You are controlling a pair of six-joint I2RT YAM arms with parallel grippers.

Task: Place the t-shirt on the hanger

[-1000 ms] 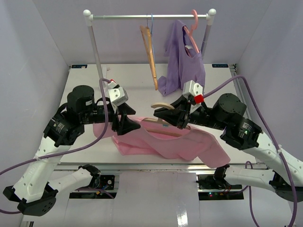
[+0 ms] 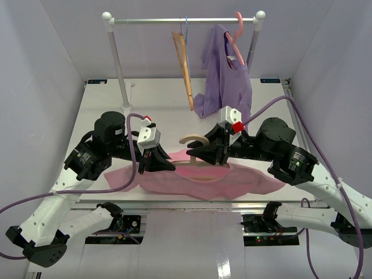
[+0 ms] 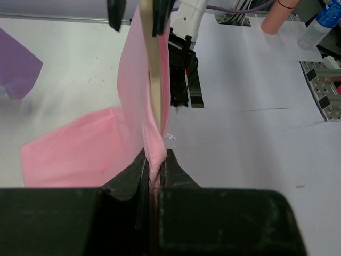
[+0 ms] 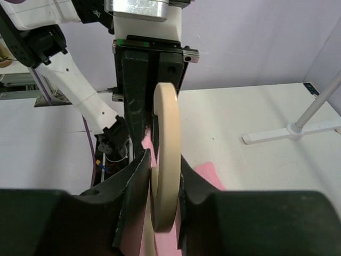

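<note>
A pink t shirt [image 2: 203,186] hangs between both grippers with a wooden hanger [image 2: 195,139] inside its neckline. My left gripper [image 2: 170,165] is shut on the shirt's pink edge beside the hanger bar [image 3: 154,80]; in the left wrist view the fabric runs up from between its fingers. My right gripper [image 2: 193,152] is shut on the hanger near its hook [image 4: 168,133], with pink cloth hanging below.
The rack [image 2: 151,20] at the back holds a wooden hanger [image 2: 182,58] and a purple shirt [image 2: 224,81] on a pink hanger. Side walls bound the table [image 2: 104,102].
My left gripper has moved toward the middle and closed on the shirt. The shirt's right part has lowered, and my right gripper has shifted slightly left.
</note>
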